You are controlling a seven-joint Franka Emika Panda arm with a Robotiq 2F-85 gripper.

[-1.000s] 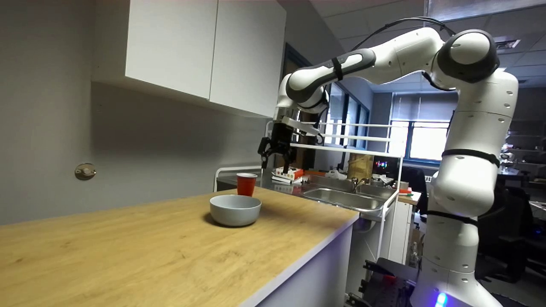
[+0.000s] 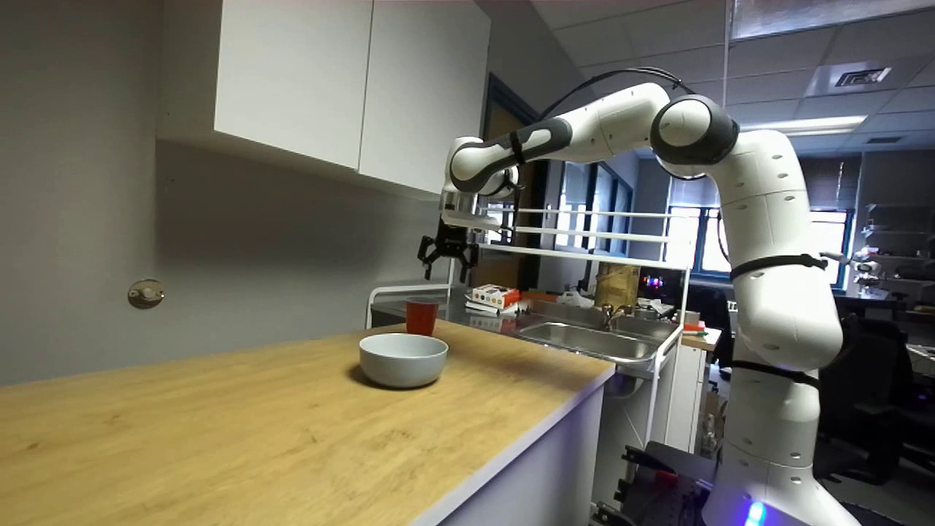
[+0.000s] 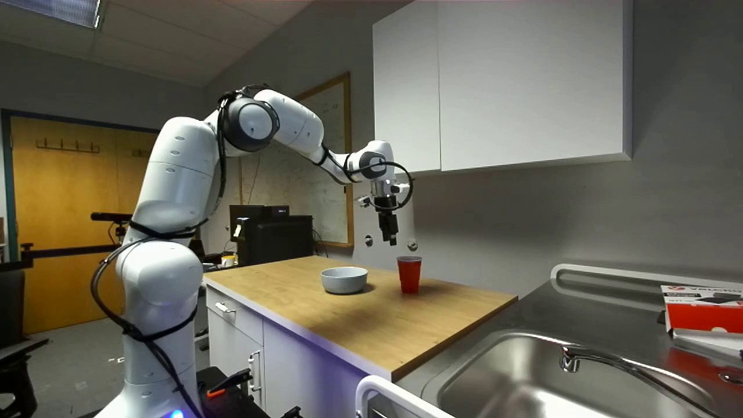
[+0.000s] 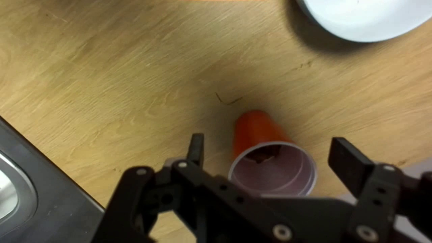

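A red cup [image 3: 409,276] stands upright on the wooden counter, its white rim facing up. Beside it, apart from it, sits a pale grey bowl [image 2: 403,361]. My gripper [image 2: 451,272] hangs above the cup, pointing down, its fingers well clear of the rim. In the wrist view the cup [image 4: 259,131] shows between the two spread fingers but lies below them, and the lower part of its rim is covered by the gripper's body. Something dark, too unclear to name, shows inside the cup. The bowl [image 4: 368,20] is cut off at the upper right.
White cabinets [image 3: 529,83] hang on the wall above the counter. A metal sink [image 3: 515,355] and faucet [image 3: 606,362] lie past the counter's end, with boxes [image 3: 703,313] on the dark worktop. The wooden counter [image 2: 219,429] is bare on the bowl's far side from the cup.
The arm has reached farther out toward the wall, bringing my gripper over the cup. Cup and bowl have stayed in place.
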